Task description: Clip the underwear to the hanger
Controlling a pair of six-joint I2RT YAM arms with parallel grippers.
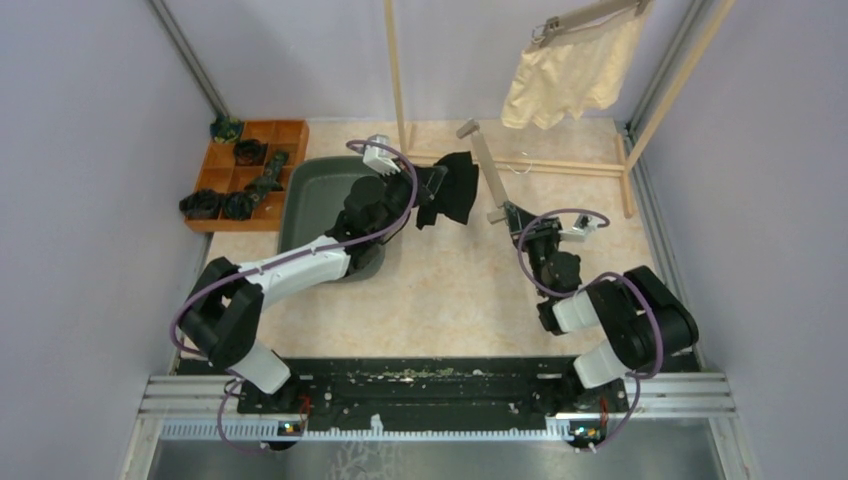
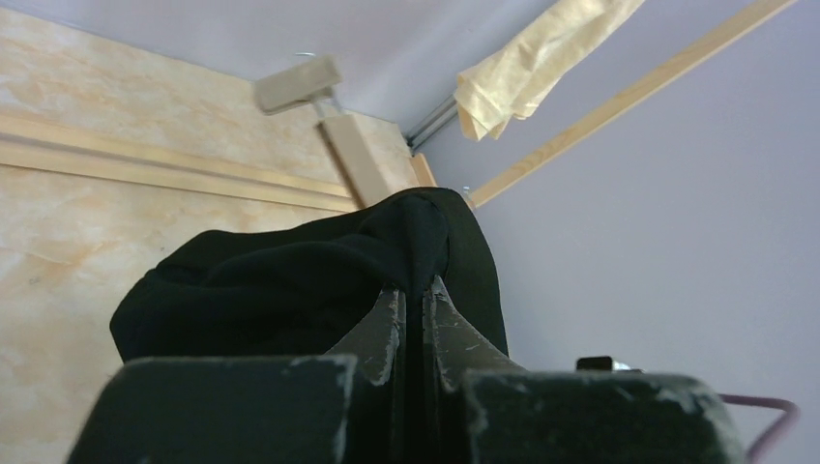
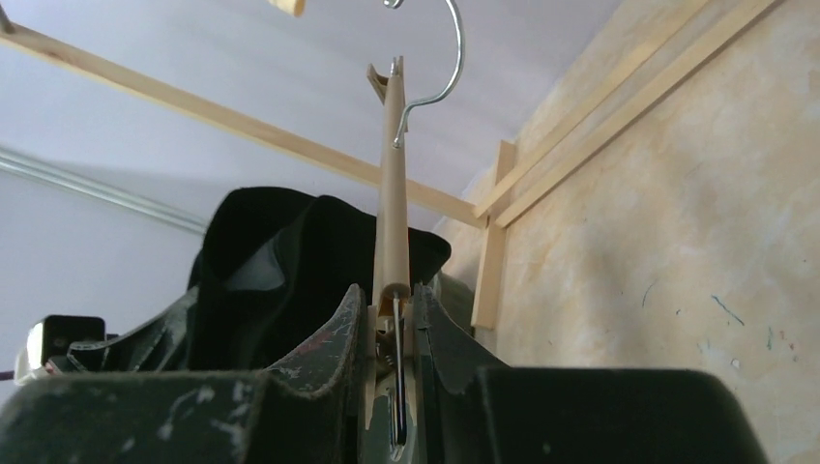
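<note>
Black underwear (image 1: 457,190) hangs from my left gripper (image 1: 437,180), which is shut on its fabric; the cloth (image 2: 319,280) spreads out beyond the fingertips in the left wrist view. A light wooden hanger (image 1: 489,168) with clips and a metal hook (image 1: 520,163) is held near one end by my right gripper (image 1: 512,212), shut on it. In the right wrist view the hanger bar (image 3: 393,203) points straight away from the fingers, with the underwear (image 3: 280,261) to its left. From above, a narrow gap shows between cloth and hanger.
Cream shorts (image 1: 570,75) hang on another clip hanger at the back right, inside a wooden rack (image 1: 560,168). A grey-green bin (image 1: 300,205) and an orange divided tray (image 1: 225,165) with rolled dark items stand at left. The front middle table is clear.
</note>
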